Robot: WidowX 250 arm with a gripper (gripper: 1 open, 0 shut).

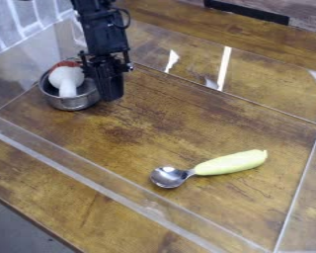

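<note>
My gripper (106,84) hangs at the upper left, just over the right side of a metal bowl (71,99). The bowl holds a white object (67,81) with something red behind it. The fingertips are dark and small, and I see nothing held between them; the gripper looks shut. A metal spoon (170,176) with a pale yellow-green handle (231,163) lies on the wooden table at the lower right.
Clear panels (127,208) border the work area on the wooden table (188,119). The middle of the table is bare.
</note>
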